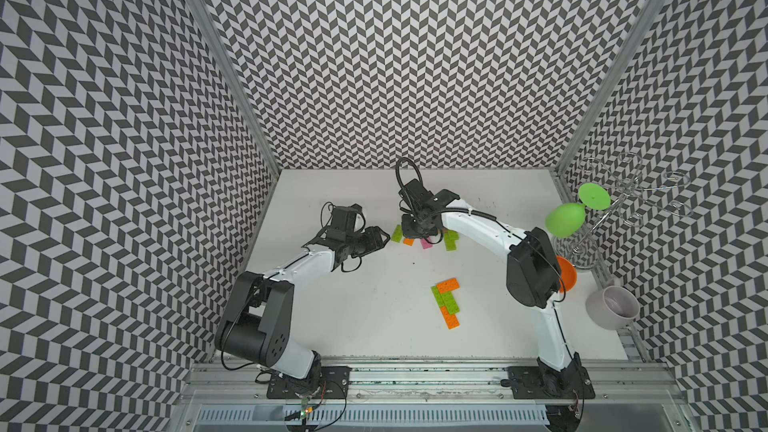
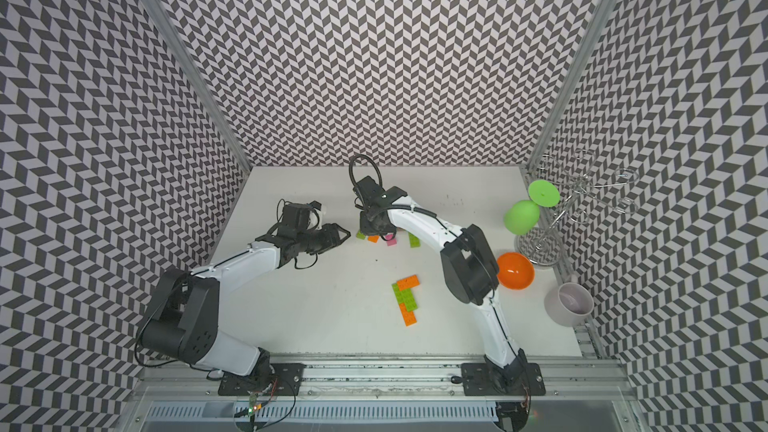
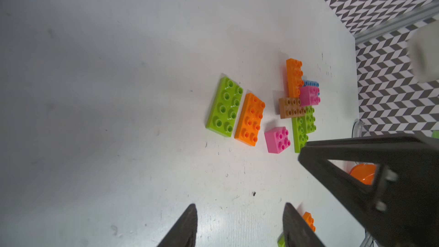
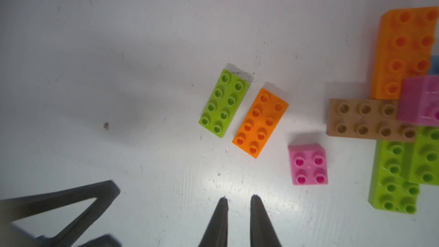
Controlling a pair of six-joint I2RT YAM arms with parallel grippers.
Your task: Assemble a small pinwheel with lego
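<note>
Loose bricks lie flat on the white table: a green one (image 4: pixel 224 103), an orange one (image 4: pixel 260 122) beside it and a small pink one (image 4: pixel 308 164). To their right is a pinwheel-like cluster with an orange brick (image 4: pixel 402 55), a brown brick (image 4: pixel 365 119), a pink brick (image 4: pixel 420 100) and green bricks (image 4: pixel 393 178); part of a blue brick (image 3: pixel 311 83) shows behind it. My right gripper hangs above this area, open by a narrow gap with nothing between its fingers. Left of the bricks, my left gripper is open wider and empty.
A flat group of green and orange bricks (image 1: pixel 446 301) lies nearer the front. An orange bowl (image 2: pixel 516 270), a mug (image 2: pixel 569 304) and a wire rack (image 2: pixel 537 248) stand at the right edge. The table's front left is clear.
</note>
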